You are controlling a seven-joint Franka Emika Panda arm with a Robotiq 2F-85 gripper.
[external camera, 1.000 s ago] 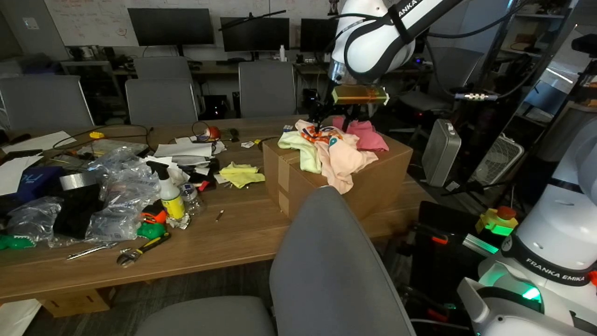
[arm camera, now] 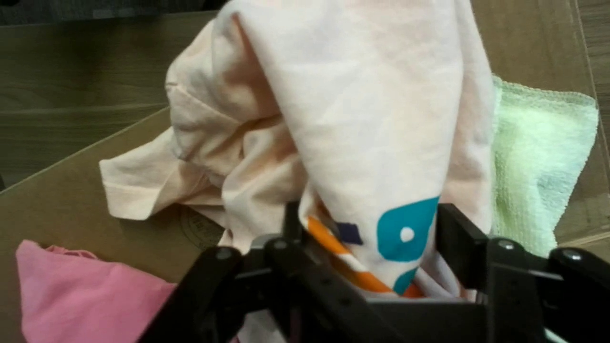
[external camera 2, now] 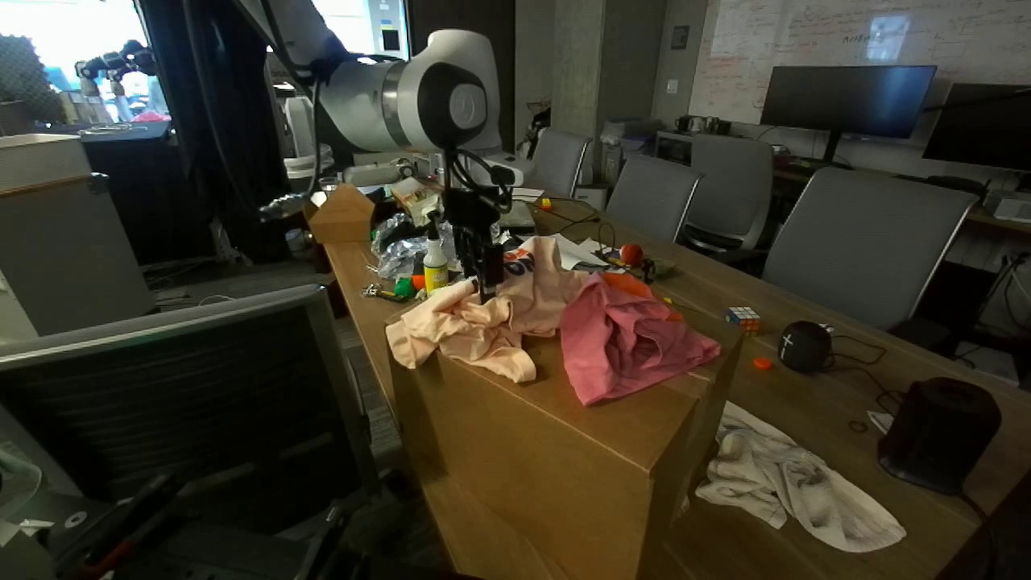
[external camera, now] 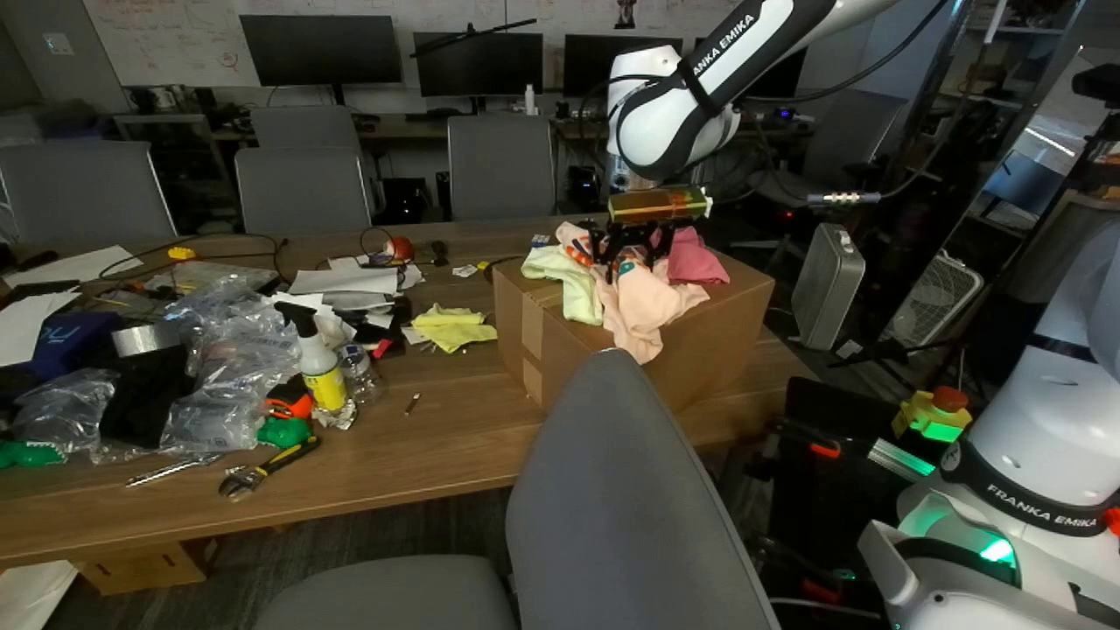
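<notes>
A peach cloth with a printed pattern (arm camera: 371,114) lies crumpled on top of the cardboard box (external camera: 672,362). My gripper points down into this cloth, its fingers apart on either side of a raised fold with teal and orange print. In exterior view 2 the gripper (external camera 2: 486,290) reaches the cloth (external camera 2: 546,290) from above; the fingertips are partly hidden by fabric. A pink cloth (external camera 2: 628,338) rests beside it on the box, and a pale yellow-green cloth (arm camera: 534,160) lies on the other side.
A white cloth (external camera 2: 792,483) lies on the table near a black speaker (external camera 2: 939,435) and a Rubik's cube (external camera 2: 743,320). Further along the table are a spray bottle (external camera: 323,367), a yellow cloth (external camera: 451,327), a wrench (external camera: 268,467) and plastic bags. A chair (external camera: 630,504) stands close to the box.
My arm has come down and slightly left in exterior view 1, bringing the fingers from just above the pile into the peach cloth. The cloths look almost unmoved.
</notes>
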